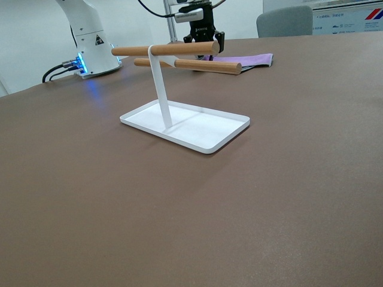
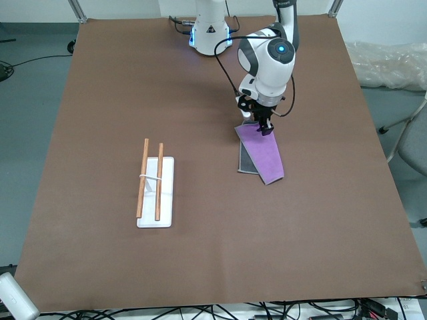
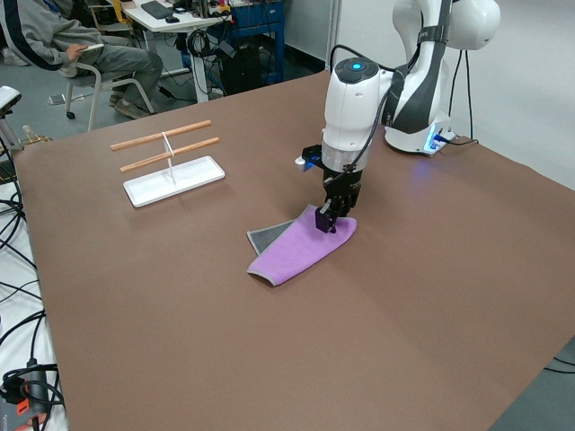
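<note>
My black gripper [image 2: 263,127] is down at the upper end of a purple cloth [image 2: 263,155], which lies over a grey cloth [image 2: 245,163]. In the right view the gripper [image 3: 327,221] touches the cloths' near-arm end; whether its fingers are closed on fabric is unclear. To the left stands a white tray stand [image 2: 165,207] with two horizontal wooden bars [image 2: 159,183], empty. In the top view the cloth [image 1: 251,60] appears behind that stand [image 1: 203,131].
The white robot base [image 2: 208,37] stands at the back with cables. The brown table [image 2: 107,100] is otherwise clear. Cables and equipment lie along the front edge, beyond the table.
</note>
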